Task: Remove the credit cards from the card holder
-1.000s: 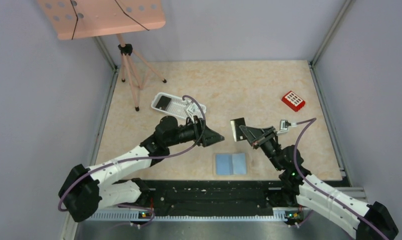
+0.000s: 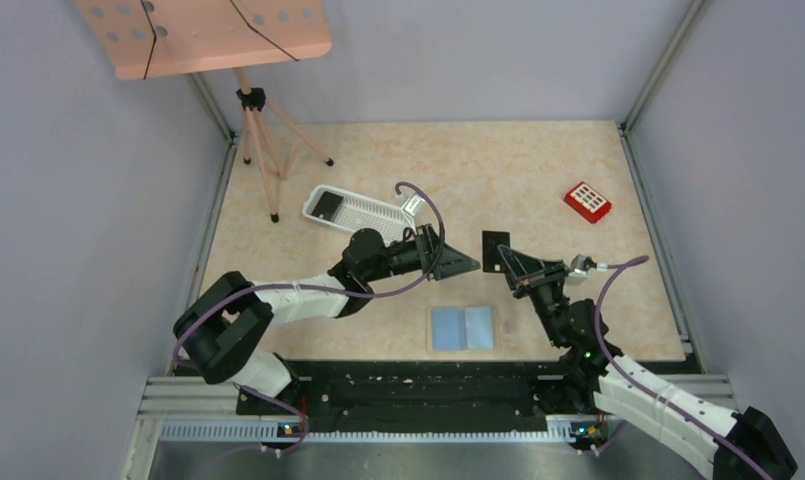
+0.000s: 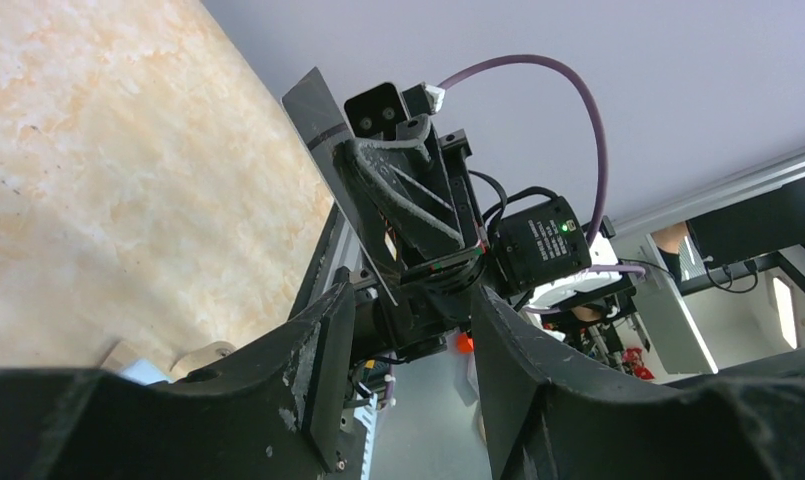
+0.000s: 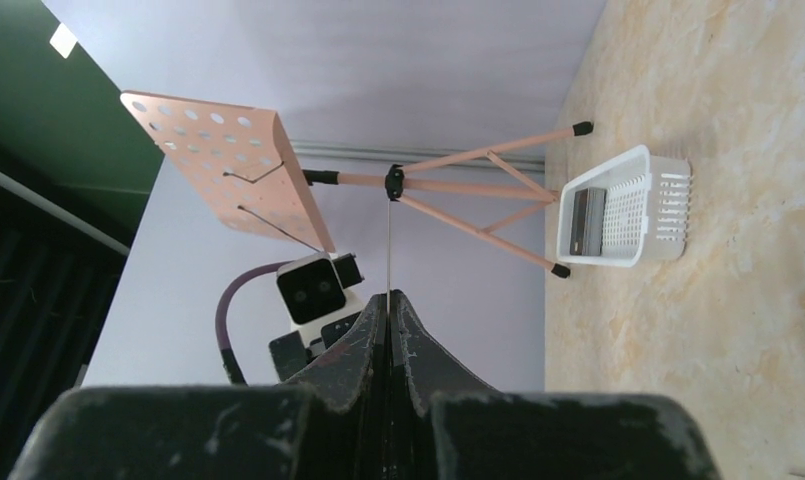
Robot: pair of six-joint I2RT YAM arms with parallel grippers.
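Observation:
A dark, thin card (image 2: 494, 247) sticks up from my right gripper (image 2: 504, 256), which is shut on one edge of it. In the right wrist view the same card (image 4: 389, 245) appears edge-on as a thin line between the fingertips. My left gripper (image 2: 475, 264) is just left of the card, apart from it. The left wrist view shows its fingers (image 3: 325, 370) spread, with nothing between them and the card (image 3: 318, 115) beyond. The blue card holder (image 2: 447, 328) lies opened flat near the table's front edge, below the grippers.
A white basket (image 2: 373, 216) behind the left arm has dark cards (image 2: 328, 206) lying flat at its left end. A pink stand (image 2: 261, 150) rises at the back left. Far off to the right lies a red object (image 2: 587, 201). The table's back middle is clear.
My left gripper has moved right, nearer the card. The right gripper has shifted slightly right with the card, whose left part has gone from bright to dark. The holder has stayed put.

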